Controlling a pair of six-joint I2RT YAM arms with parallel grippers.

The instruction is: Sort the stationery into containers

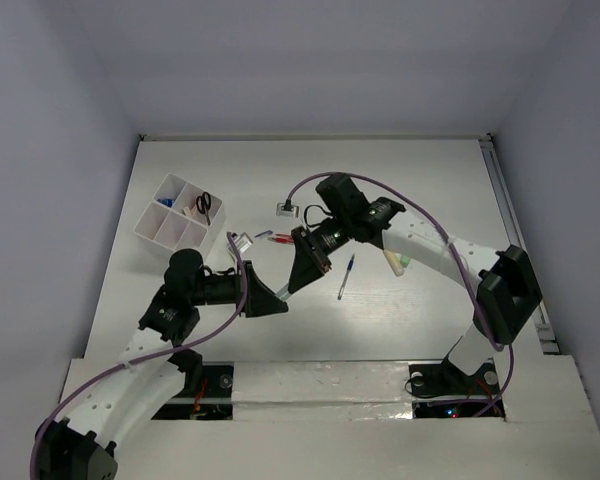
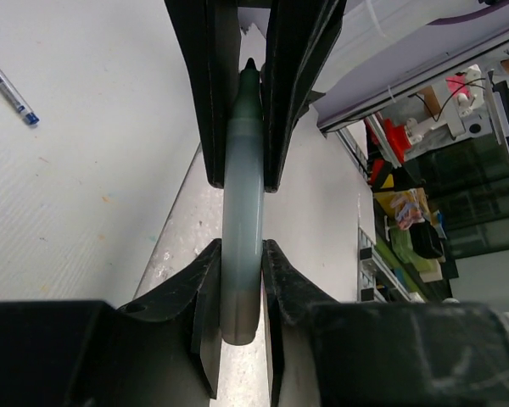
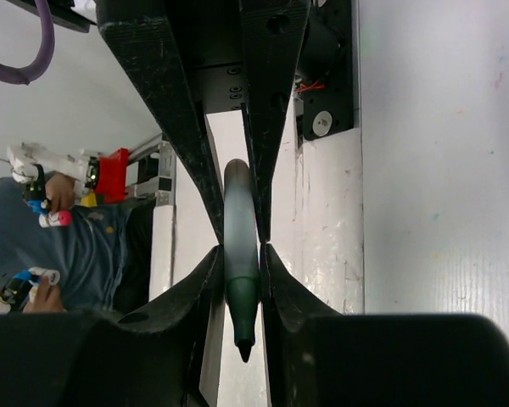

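Observation:
A pale grey-green marker-like stick [image 2: 243, 203], with a darker green end and a pointed black tip, spans the gap between the two grippers. My left gripper [image 1: 280, 300] is shut on its plain end. Over the tip end, my right gripper [image 1: 296, 288] is also shut on it; the tip [image 3: 244, 348] points back toward the right wrist camera. A white container with compartments [image 1: 156, 244] stands at the back left. It holds black-handled scissors [image 1: 203, 203] and a small blue item [image 1: 165, 202]. On the table lie a blue pen [image 1: 346, 278] and red items [image 1: 282, 239].
A yellowish block [image 1: 393, 263] and a small green piece [image 1: 404, 261] lie under the right arm. Purple cables [image 1: 140, 362] run along both arms. The back and right of the table [image 1: 420, 170] are otherwise bare.

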